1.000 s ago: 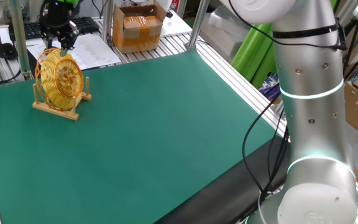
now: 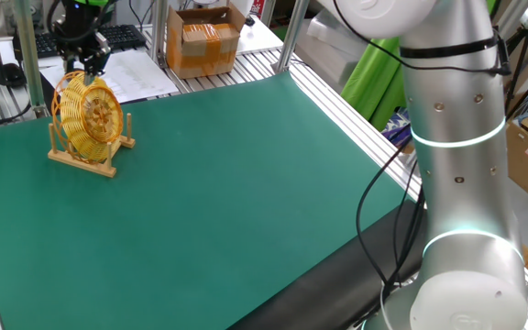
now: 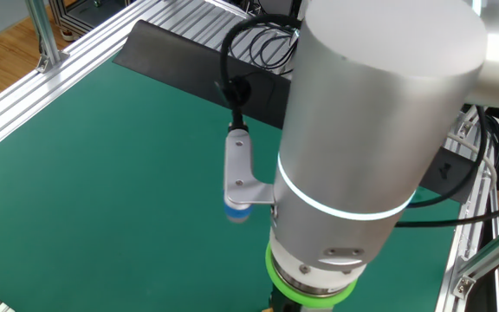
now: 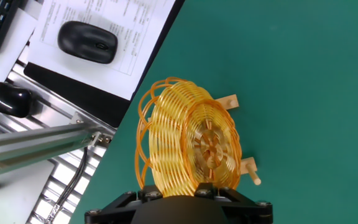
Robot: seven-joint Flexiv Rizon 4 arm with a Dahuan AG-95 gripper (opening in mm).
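Observation:
A yellow woven basket (image 2: pixel 91 117) with an orange looped rim stands on its side in a small wooden rack (image 2: pixel 82 163) at the far left of the green table. In the wrist view the basket (image 4: pixel 185 140) shows its round base, and two pegged ends of the rack (image 4: pixel 247 166) stick out beside it. My gripper (image 2: pixel 80 71) is at the basket's top edge, pointing down, its two fingers apart. Whether they touch the wicker cannot be made out. The wrist view hides the fingertips behind the gripper's body, and exterior view 2 leaves the basket out.
Behind the basket lie papers (image 2: pixel 136 73), a keyboard (image 2: pixel 122 37) and a black mouse (image 4: pixel 87 42). A metal post (image 2: pixel 31 55) rises close by at the table's left edge. A cardboard box (image 2: pixel 203 41) stands beyond the far edge. Most of the green tabletop (image 2: pixel 236 192) is clear.
My gripper has shifted slightly left at the basket's top edge. The basket and rack have stayed in place.

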